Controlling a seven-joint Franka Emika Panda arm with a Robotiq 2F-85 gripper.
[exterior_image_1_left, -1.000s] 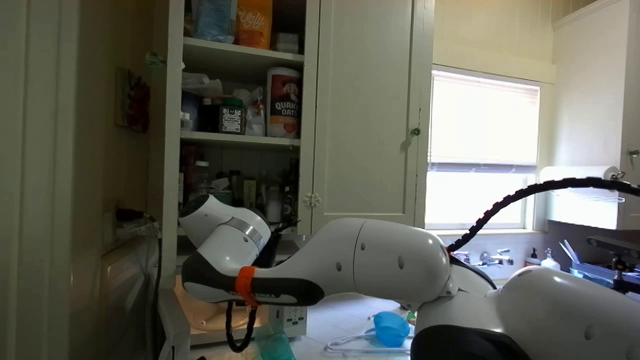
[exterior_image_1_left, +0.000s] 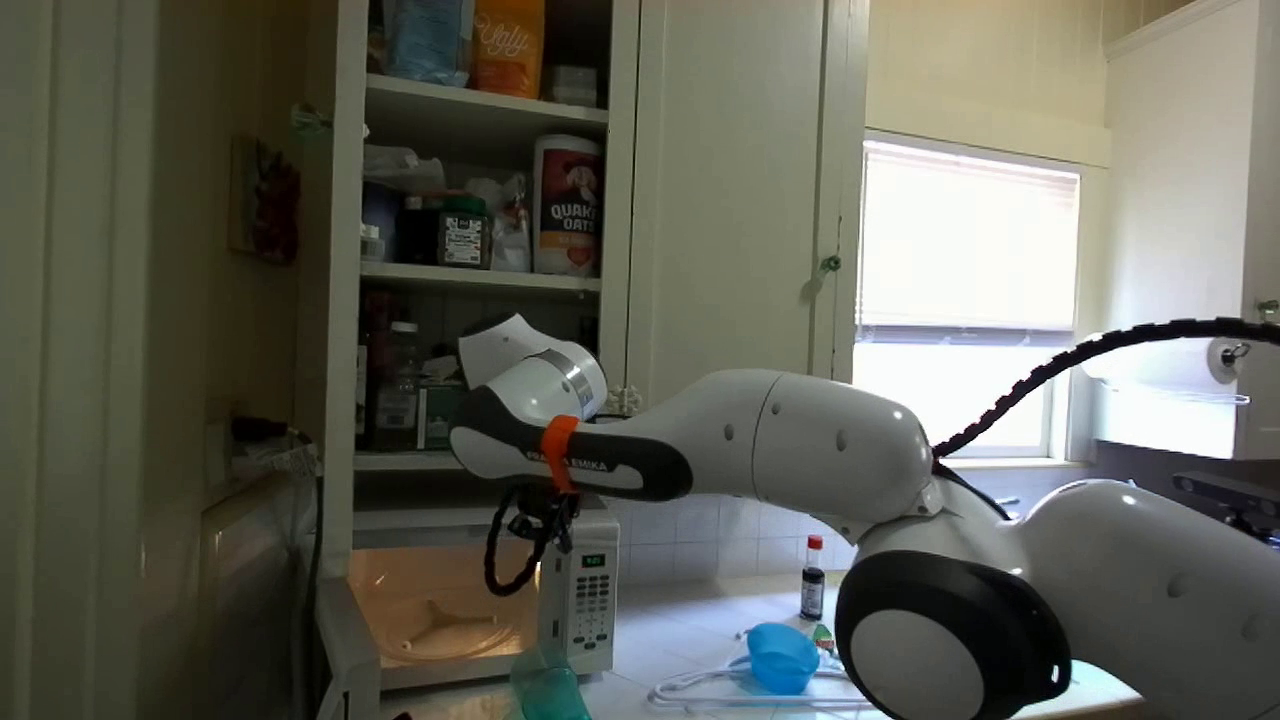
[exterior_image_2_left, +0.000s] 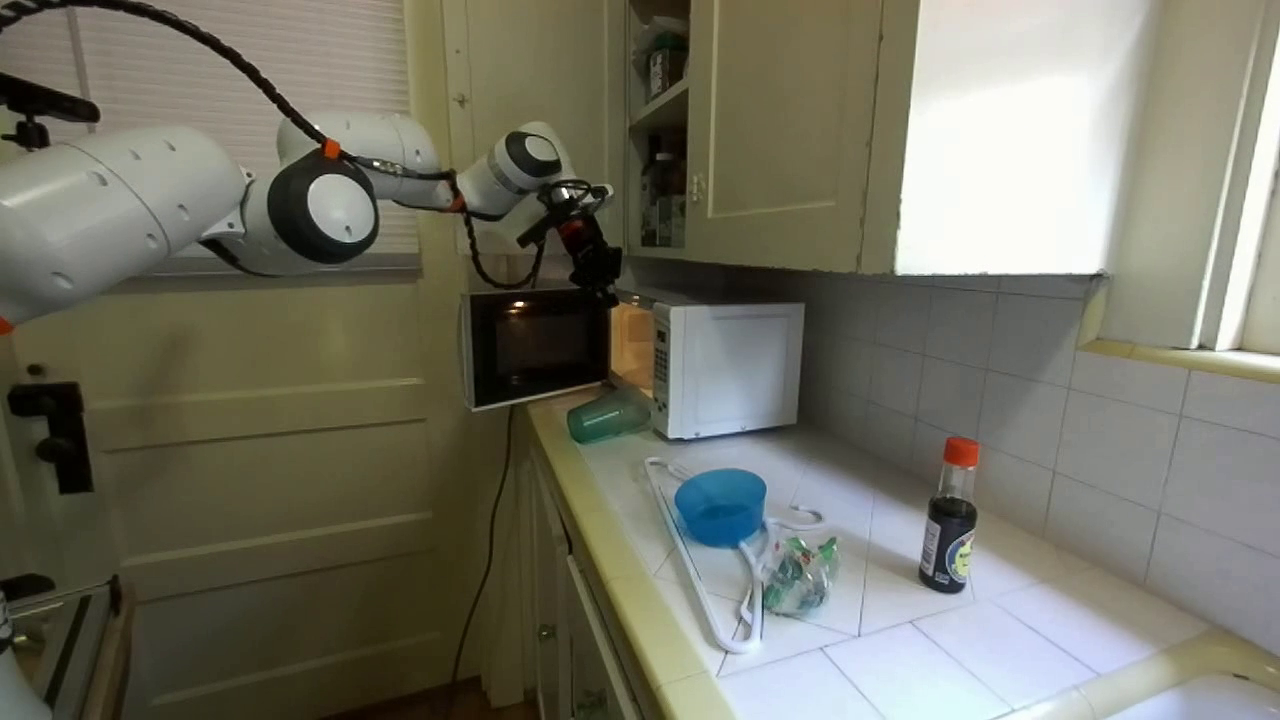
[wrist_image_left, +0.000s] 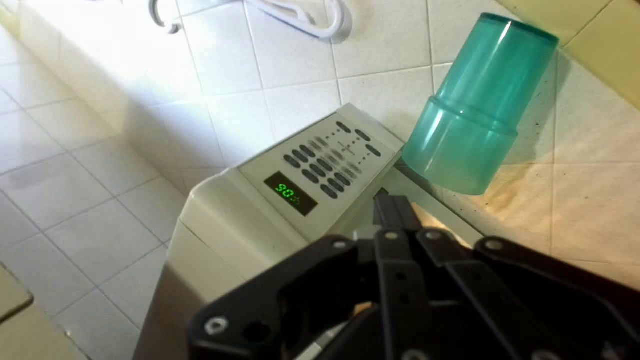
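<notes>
In front of the open white microwave (exterior_image_2_left: 728, 366), my gripper (exterior_image_2_left: 609, 295) hangs at about the height of its top. Its fingers (wrist_image_left: 393, 210) are together in the wrist view, with nothing seen between them. The microwave door (exterior_image_2_left: 540, 346) is swung wide, and its lit inside (exterior_image_1_left: 444, 600) holds a glass turntable. The keypad panel (wrist_image_left: 324, 159) faces me, its green display lit. A green translucent cup (wrist_image_left: 483, 102) lies on its side on the counter by the microwave's front, apart from my fingers.
Farther along the counter are a blue bowl (exterior_image_2_left: 720, 509), a white hanger (exterior_image_2_left: 690, 564), a crinkled clear and green packet (exterior_image_2_left: 801, 576) and a red-capped sauce bottle (exterior_image_2_left: 949, 528). Above the microwave stands an open cupboard (exterior_image_1_left: 480, 282) with food on its shelves.
My arm has risen and shifted right in exterior view 1. More of the microwave's keypad and lit inside now shows; the cup and bowl have stayed in place.
</notes>
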